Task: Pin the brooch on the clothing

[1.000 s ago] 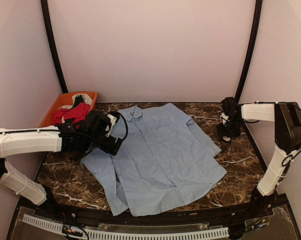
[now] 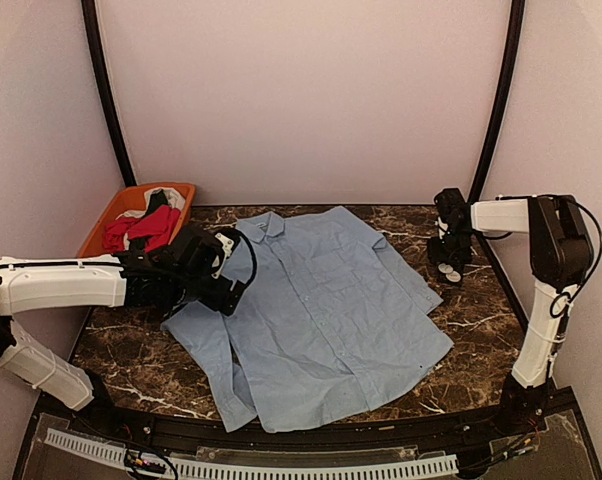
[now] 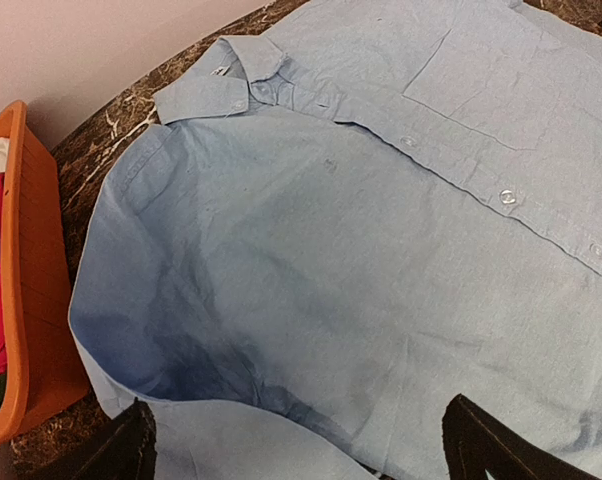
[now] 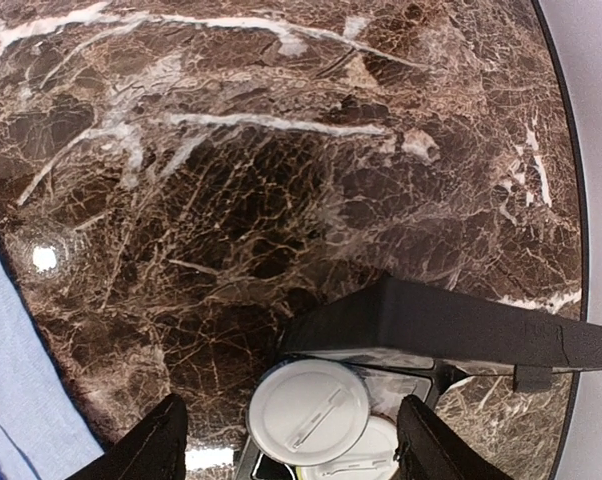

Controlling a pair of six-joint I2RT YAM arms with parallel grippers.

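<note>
A light blue button shirt (image 2: 331, 320) lies spread on the dark marble table, collar at the back. At the right, round white brooches (image 4: 308, 410) sit in a small black holder (image 4: 451, 325), one partly behind the other. My right gripper hovers over them, fingers apart on either side of the front brooch; a grip on it is not visible. My left gripper is open above the shirt's left part, nothing between its fingers.
An orange bin (image 2: 111, 215) with red, white and dark cloth stands at the back left. Bare marble (image 2: 461, 360) shows right of the shirt. Walls bound the table at the back and sides.
My right gripper has moved a little left and toward the back since a second ago, uncovering more of the brooches in the top view. The left arm and shirt look unchanged.
</note>
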